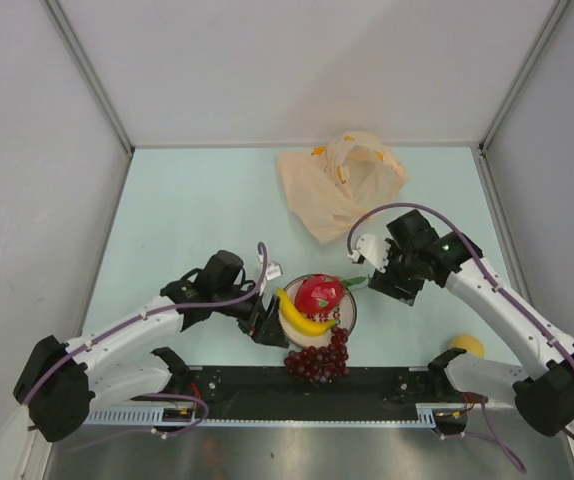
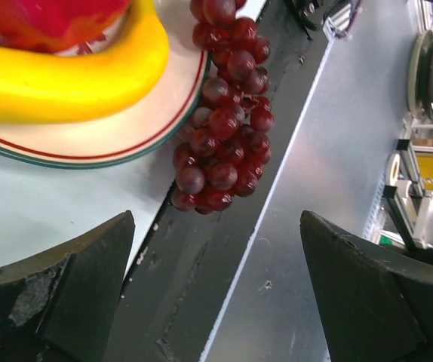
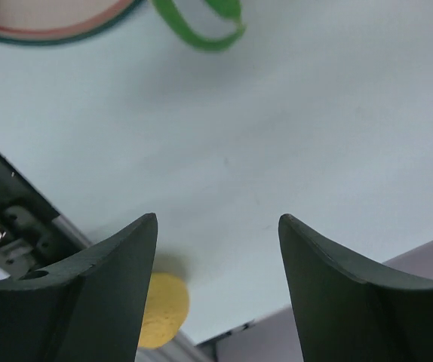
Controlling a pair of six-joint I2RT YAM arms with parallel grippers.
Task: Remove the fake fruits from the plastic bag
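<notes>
The pale plastic bag (image 1: 342,185) lies crumpled at the back of the table, its opening facing up. A round plate (image 1: 351,322) holds a red fruit (image 1: 320,294) with green leaves (image 1: 354,283) and a yellow banana (image 1: 302,316). Dark red grapes (image 2: 228,147) hang over the plate's front edge onto the black table edge. Beside the plate, low on its left, is my left gripper (image 1: 270,328), open with nothing between its fingers. My right gripper (image 1: 395,283) hovers to the plate's right, open and empty. A yellow fruit (image 1: 467,346) sits at the front right.
The black front edge (image 1: 237,395) of the table has a metal strip just beyond it. Bare tabletop (image 1: 187,215) spreads across the left and the back right. Grey walls (image 1: 557,150) bound both sides.
</notes>
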